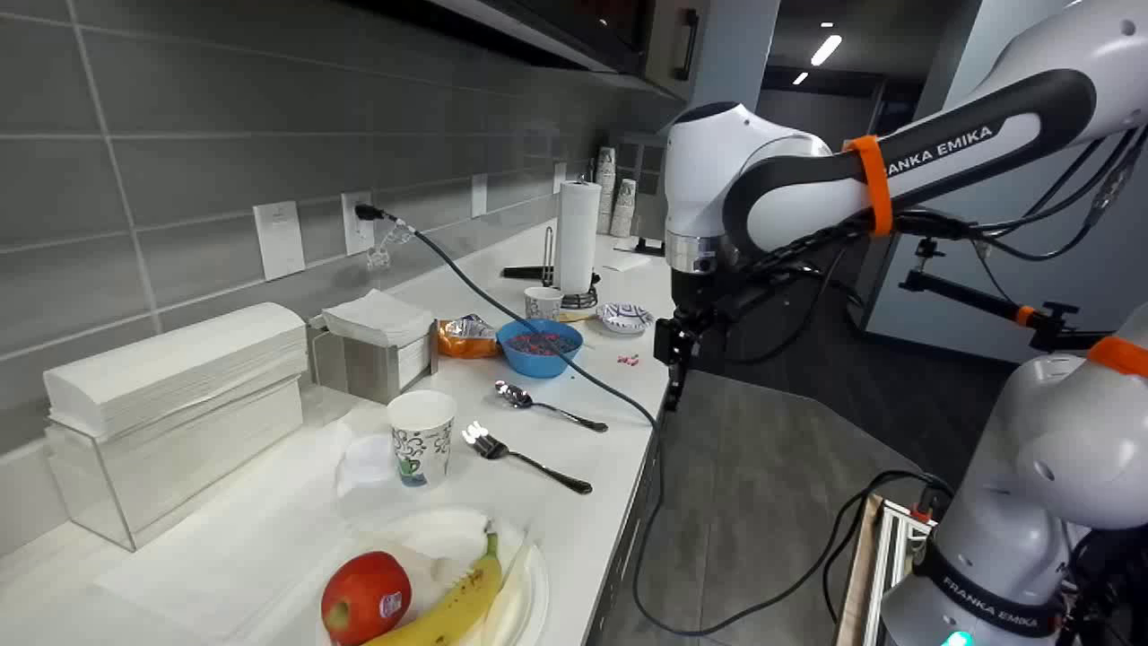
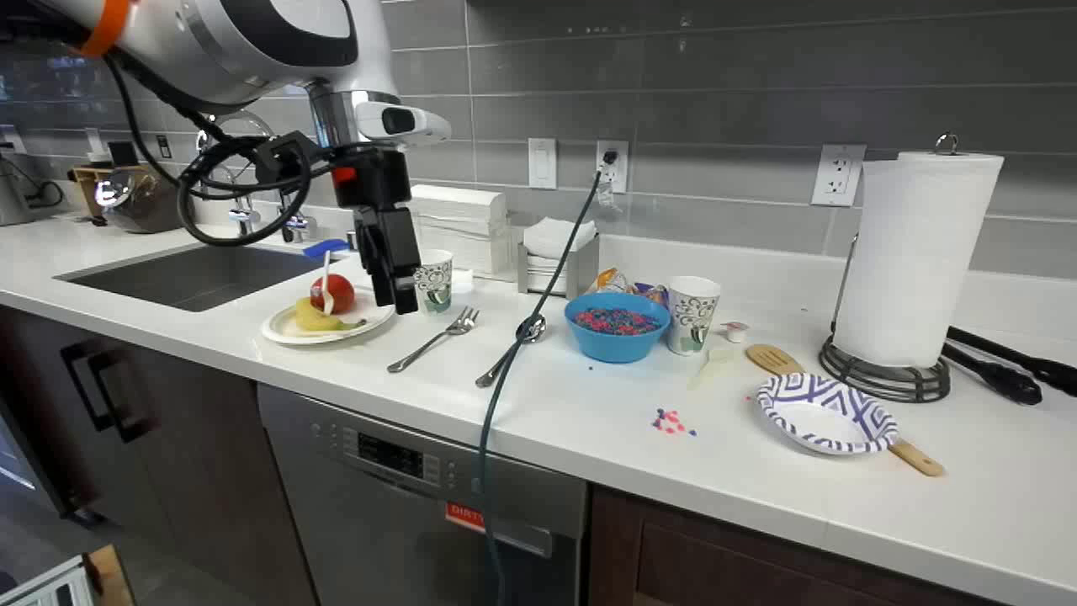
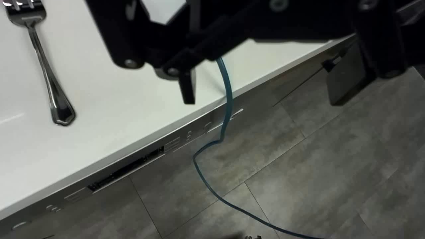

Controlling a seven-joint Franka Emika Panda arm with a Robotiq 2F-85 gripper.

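Observation:
My gripper is open in the wrist view, its fingers wide apart above the counter's front edge, with nothing between them. In exterior view 2 the gripper [image 2: 404, 303] hangs over the front of the counter [image 2: 343, 374], left of the fork [image 2: 432, 340]. The fork lies flat beside a spoon [image 2: 515, 348]. A blue bowl [image 2: 616, 348] of pink and blue bits stands farther right. On a white plate [image 2: 278, 332] at the left are a red tomato or apple [image 2: 336, 294] and a banana [image 2: 315, 320].
A dark teal cable [image 2: 505, 394] runs from the wall outlet across the counter and down its front. Patterned paper cups [image 2: 436, 283], a paper towel roll [image 2: 909, 263], a patterned paper bowl [image 2: 828, 429] and a wooden spoon [image 2: 914, 458] also occupy the counter. Small bits [image 2: 671, 421] lie scattered.

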